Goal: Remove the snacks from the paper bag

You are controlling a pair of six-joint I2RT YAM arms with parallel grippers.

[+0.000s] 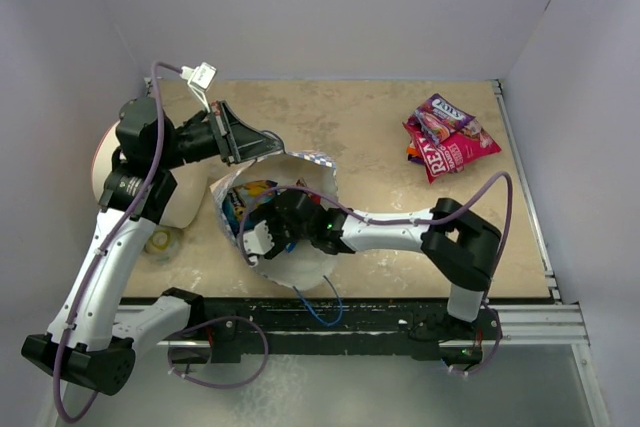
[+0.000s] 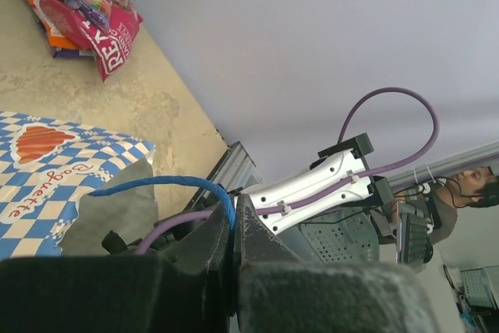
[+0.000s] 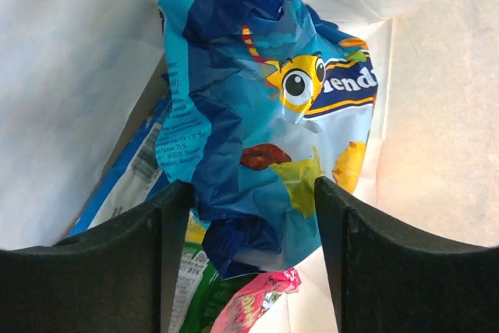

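Note:
The paper bag (image 1: 300,268) lies open at the table's middle, checked on its outside (image 2: 47,200). My left gripper (image 1: 262,145) is shut at its upper rim, on the blue cord handle (image 2: 164,180) in the left wrist view. My right gripper (image 1: 268,237) is down inside the bag, fingers part open around a crumpled blue snack packet (image 3: 265,122); whether they touch it I cannot tell. More packets (image 3: 191,294) lie beneath it in the bag.
A pile of red, purple and orange snack bags (image 1: 455,152) lies at the back right. A cream round object (image 1: 110,157) and a clear container (image 1: 161,245) sit at left, behind my left arm.

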